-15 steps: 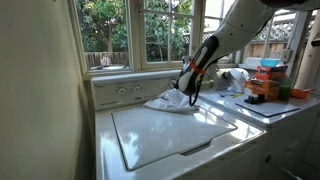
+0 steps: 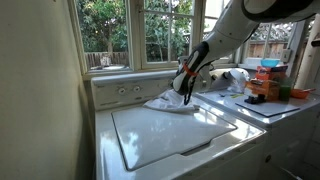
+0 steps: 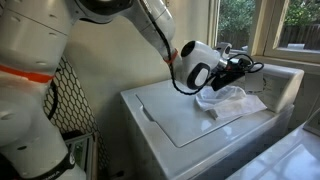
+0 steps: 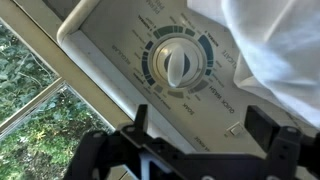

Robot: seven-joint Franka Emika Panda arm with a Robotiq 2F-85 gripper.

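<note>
A white cloth [image 2: 167,103] lies crumpled at the back of the white machine's lid [image 2: 165,135], close to the control panel. In the second exterior view the cloth [image 3: 232,104] spreads below my gripper [image 3: 238,66]. From the wrist, my gripper stands open, its dark fingers wide apart with nothing gripped between them. Ahead of them is the control panel with a round white dial [image 4: 176,63], and folds of the cloth [image 4: 285,45] fill the upper right. Whether a fingertip touches the panel cannot be told.
Windows [image 2: 165,35] rise directly behind the panel. To the right stands a second white surface with an orange and blue stack of items [image 2: 268,78]. The front part of the machine's lid is bare.
</note>
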